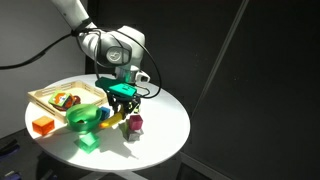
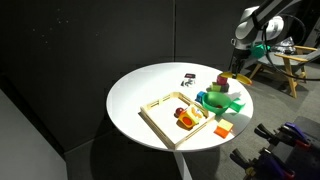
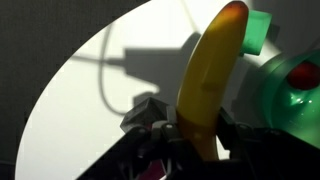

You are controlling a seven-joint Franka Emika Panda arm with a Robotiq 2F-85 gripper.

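A yellow banana [image 3: 208, 75] with a reddish-brown tip is between the fingers of my gripper, which is shut on it. It points up and slightly right in the wrist view, lying above the white table. From the first exterior view, the banana [image 1: 111, 121] juts out toward the green bowl [image 1: 84, 119], with my gripper [image 1: 123, 106] at its right end. In the wrist view, the bowl [image 3: 272, 98] is at the right and holds something red [image 3: 303, 76].
A green block [image 1: 88, 142] stands in front of the bowl and an orange block [image 1: 43, 125] to its left. Pink [image 1: 135, 123] and grey [image 1: 133, 136] blocks lie close to the gripper's right. A wooden tray [image 2: 151, 112] holds toy food. The table's right side is clear.
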